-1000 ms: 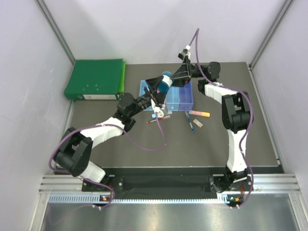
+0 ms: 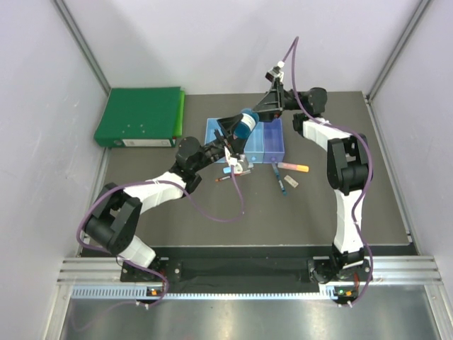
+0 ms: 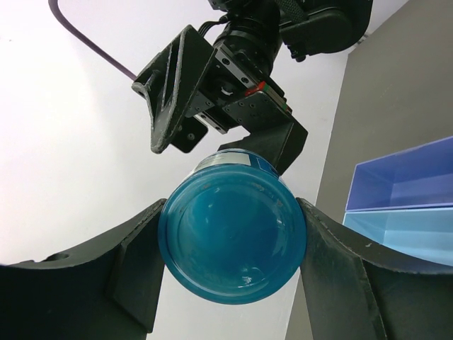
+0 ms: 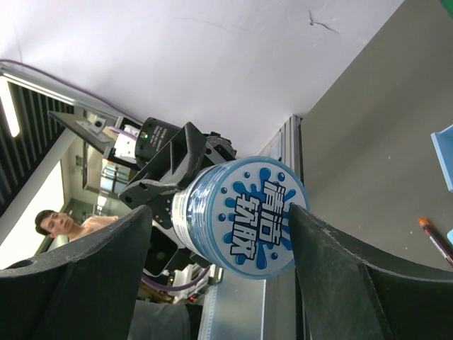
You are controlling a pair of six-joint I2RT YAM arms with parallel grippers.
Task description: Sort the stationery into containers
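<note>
A round tub with a blue base and a pale printed lid point(image 4: 259, 217) is in the air over the divided blue box point(image 2: 273, 145). My left gripper is shut on the tub point(image 3: 233, 237), fingers on opposite sides of its blue base. At the lid end stands my right gripper, open, the lid seen between its fingers; contact is not clear. On the table in front of the box lie an orange marker point(image 2: 294, 167), a blue pen point(image 2: 279, 178), a small pale eraser point(image 2: 291, 181) and a red-and-dark pen point(image 2: 233, 176).
At the back left are green binders point(image 2: 138, 119). Walls point(image 2: 42, 142) enclose the left, right and back. The table's front half point(image 2: 241, 219) is bare between the arms.
The tub and my left gripper have shifted a little to the right. My right gripper has moved slightly rightward. The items on the table lie where they were.
</note>
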